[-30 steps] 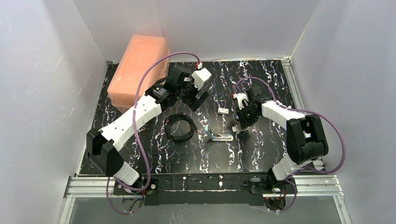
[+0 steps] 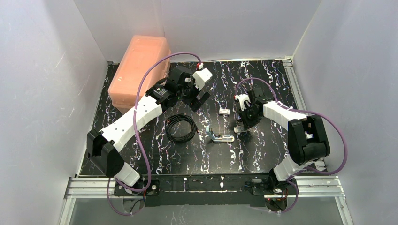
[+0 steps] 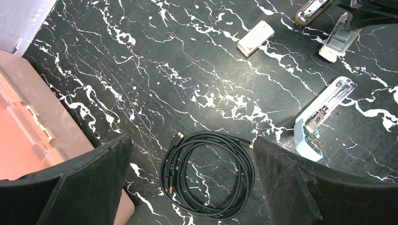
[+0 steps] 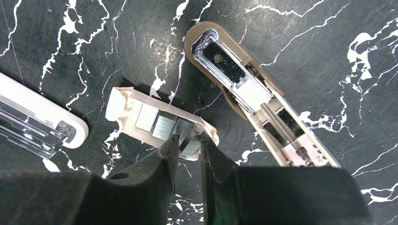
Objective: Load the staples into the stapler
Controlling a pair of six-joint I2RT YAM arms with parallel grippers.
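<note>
In the right wrist view, an open staple box (image 4: 133,131) with torn paper ends holds several grey staple strips (image 4: 164,125). My right gripper is over its right end, fingers partly apart. One tilted strip (image 4: 186,137) stands between the fingertips, close to the left one, with a gap to the right one. A light-blue and white stapler (image 3: 324,110) lies opened, its staple channel exposed. A brown stapler (image 4: 234,70) also lies opened, near the box. My left gripper (image 2: 200,101) hangs open and empty over the table, left of these things.
A small closed white box (image 2: 224,111) lies behind the light-blue stapler. Below my left gripper is a coiled black cable (image 2: 168,129). A large orange bin (image 2: 138,65) fills the back left. The front of the table is clear.
My right gripper has shifted very slightly at the staple box. The left arm and the staplers have stayed in place.
</note>
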